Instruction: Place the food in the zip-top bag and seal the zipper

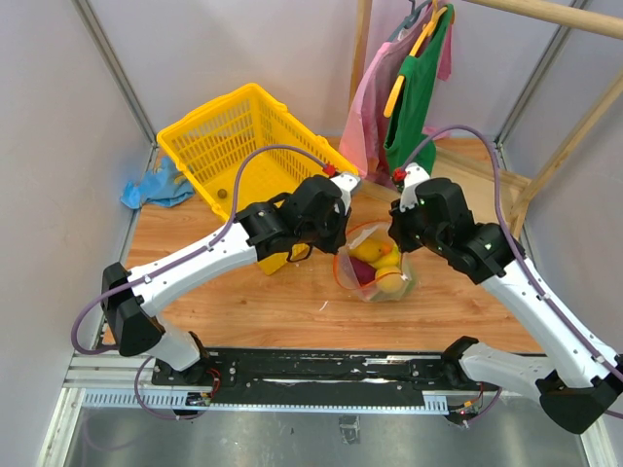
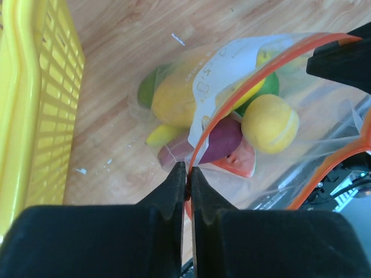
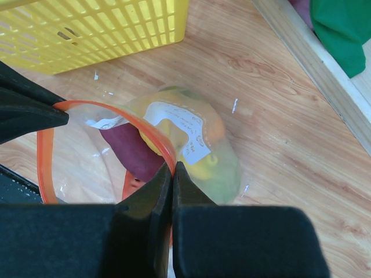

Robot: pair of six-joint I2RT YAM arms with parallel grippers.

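Note:
Between my two arms stands the clear zip top bag (image 1: 402, 284) with an orange-red rim, its mouth held wide. Inside lie a purple eggplant (image 2: 224, 141), a yellow ball (image 2: 270, 123), a watermelon slice (image 2: 239, 160) and other yellow and green food. My left gripper is shut on the near stretch of the rim in the left wrist view. On the opposite side, my right gripper is shut on the rim too, as the right wrist view shows. From above, both sets of fingertips are hidden by the arms.
A yellow basket (image 1: 219, 122) stands behind the left arm, close to it. At the back right, pink and green clothes (image 1: 419, 102) hang from a wooden rack (image 1: 560, 146). A blue cloth (image 1: 159, 188) lies far left. The front table is clear.

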